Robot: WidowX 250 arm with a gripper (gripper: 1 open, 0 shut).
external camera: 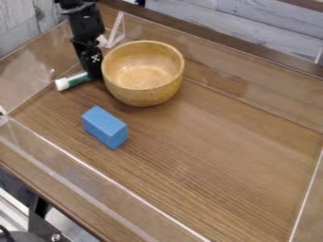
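The black gripper (90, 57) reaches in from the top left, beside a wooden bowl (143, 71). Its tips are over a small green and white cylinder (75, 82) lying left of the bowl, partly hidden near the bowl; whether they touch it is unclear. A blue block (105, 127) lies below the bowl on the wooden table (214, 170).
A white object (112, 30) stands behind the bowl at the top. The right side and lower part of the table are clear. The table's edge runs along the lower left.
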